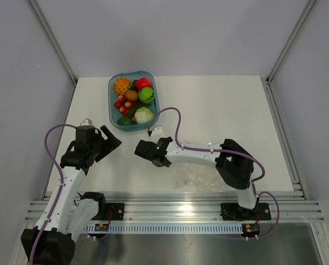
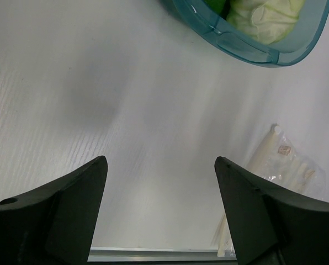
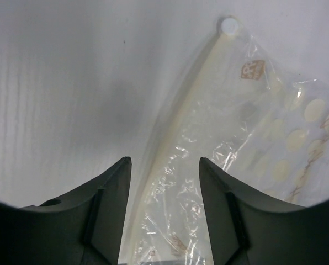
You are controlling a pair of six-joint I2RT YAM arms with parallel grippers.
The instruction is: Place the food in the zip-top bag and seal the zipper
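Note:
A clear zip top bag (image 1: 200,178) lies flat on the table under my right arm. Its whitish zipper strip, with a round end tab (image 3: 229,26), runs along its left edge in the right wrist view. My right gripper is part open above this edge, with no bag film visibly pinched between its fingers. Toy food fills a teal basket (image 1: 110,105) at the back left, including a pale green cabbage (image 1: 144,115), a red pepper (image 1: 144,83) and an orange spiky fruit (image 1: 121,85). In front of the basket, my left gripper hangs open and empty.
Bare table (image 1: 225,110) stretches across the back right. A metal rail (image 1: 170,199) borders the table's front edge. Between the two grippers the surface is clear.

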